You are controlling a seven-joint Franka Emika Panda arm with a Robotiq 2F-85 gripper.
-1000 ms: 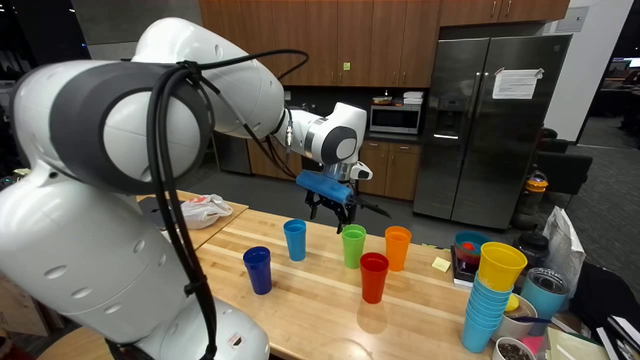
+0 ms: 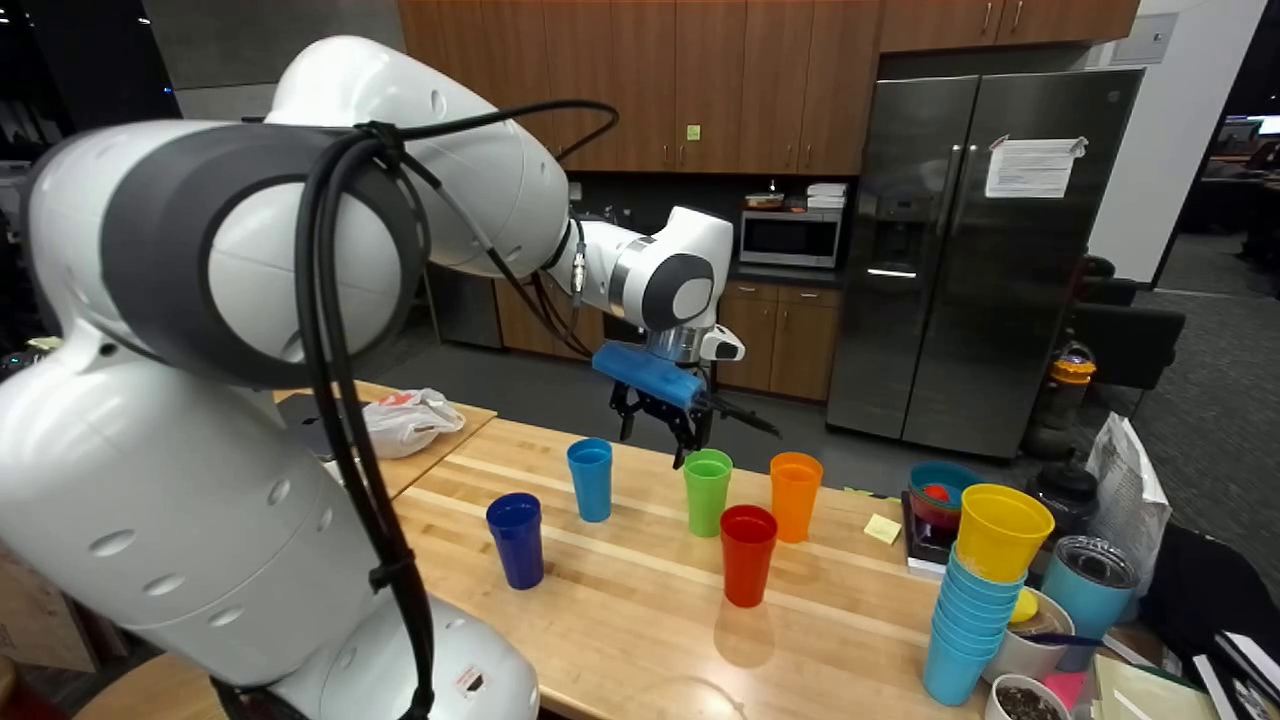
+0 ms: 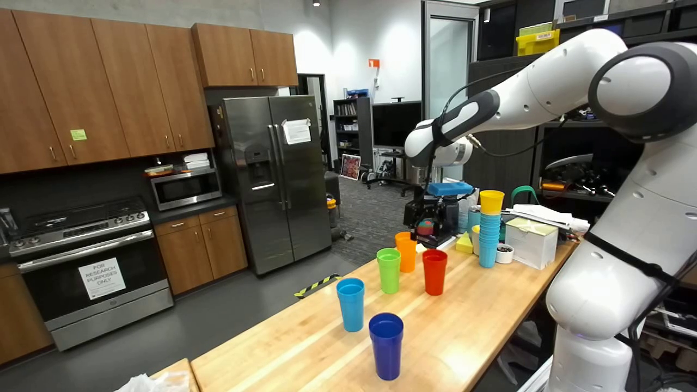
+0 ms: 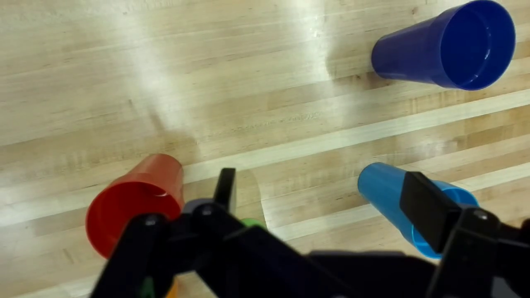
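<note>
Above the wooden table (image 2: pixel 624 612), my gripper (image 2: pixel 651 442) hangs open, its fingers (image 4: pixel 226 188) spread wide with nothing between them. Five upright cups stand apart on the tabletop: dark blue (image 2: pixel 516 546), light blue (image 2: pixel 590 482), green (image 2: pixel 708 494), orange (image 2: pixel 794 498) and red (image 2: pixel 746 558). In exterior view 1 the gripper appears above and between the light blue and green cups. From the wrist, the green cup (image 4: pixel 253 223) and orange cup (image 4: pixel 172 289) are mostly hidden behind the gripper. One finger partly covers the light blue cup (image 4: pixel 385 186).
A stack of light blue cups topped by a yellow cup (image 2: pixel 1005 532) stands at the table's right, among bowls, a tumbler (image 2: pixel 1089 588) and papers. A yellow sticky note (image 2: pixel 883 528) lies nearby. A white plastic bag (image 2: pixel 410 422) sits left. Bare wood fills the near middle.
</note>
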